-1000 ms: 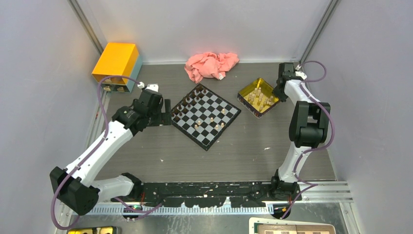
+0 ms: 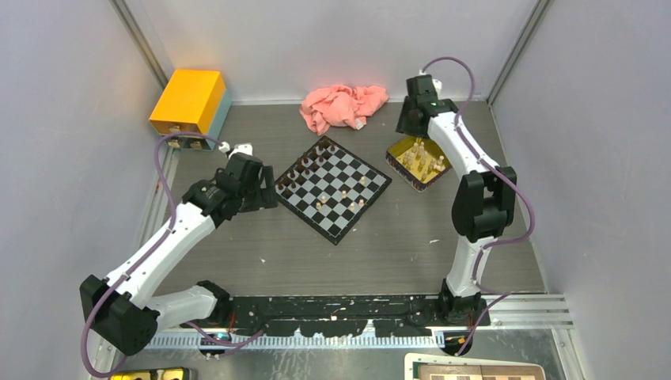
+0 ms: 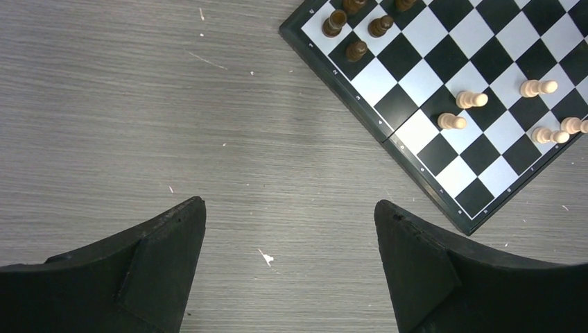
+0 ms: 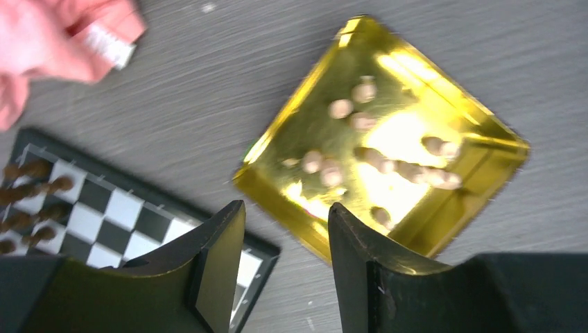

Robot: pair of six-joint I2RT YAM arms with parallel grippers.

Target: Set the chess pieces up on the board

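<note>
The chessboard (image 2: 332,190) holds dark pieces along its upper-left side and several light pieces (image 3: 471,99) scattered on its squares. More light pieces (image 4: 331,171) are in the gold tray (image 2: 396,161) to the board's right. My right gripper is above that tray, open with nothing between its fingers; the right wrist view is blurred. My left gripper hangs left of the board over bare table, open and empty.
A pink cloth (image 2: 340,107) lies behind the board. An orange box (image 2: 186,99) stands at the back left. The table in front of the board is clear.
My right arm has risen and swung left from the tray's right side to above the tray. The left arm has shifted very slightly.
</note>
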